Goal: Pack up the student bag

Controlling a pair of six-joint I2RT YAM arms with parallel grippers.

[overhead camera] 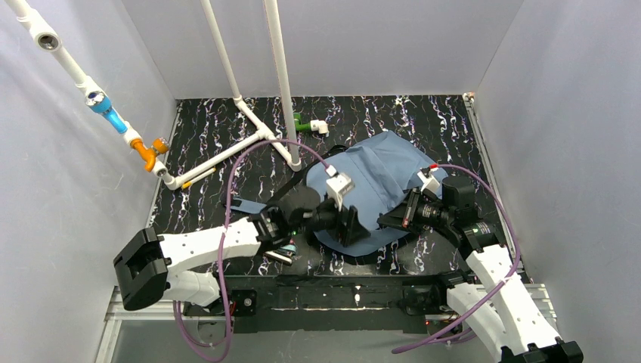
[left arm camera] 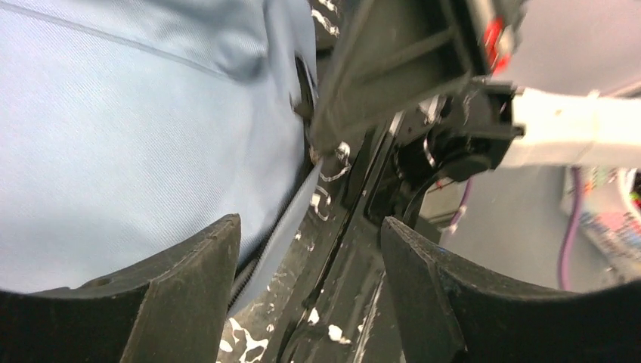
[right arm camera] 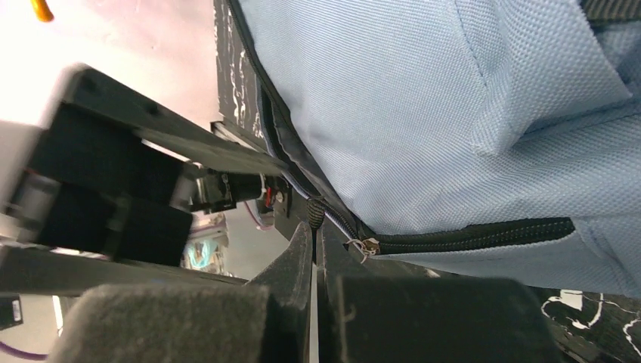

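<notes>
The blue-grey bag (overhead camera: 359,181) lies on the dark marbled table, its zipped opening (right arm camera: 476,236) toward the front edge. My right gripper (overhead camera: 382,221) is at the bag's front right. In the right wrist view its fingers are shut on a black zipper pull (right arm camera: 316,214), whose end pokes out above the fingertips. A metal zipper slider (right arm camera: 369,246) shows beside them. My left gripper is open, with no object gripped, over the bag's front part. Its fingers (left arm camera: 193,276) stand wide apart near the bag's edge. Several small items (overhead camera: 278,257) lie left of the bag, partly hidden by the left arm.
A white pipe frame (overhead camera: 219,156) stands at the back left, with a yellow pencil-like stick (overhead camera: 199,178) beside it. A blue strap (overhead camera: 248,206) stretches left from the bag. Both grippers are close together. The table's back right is clear.
</notes>
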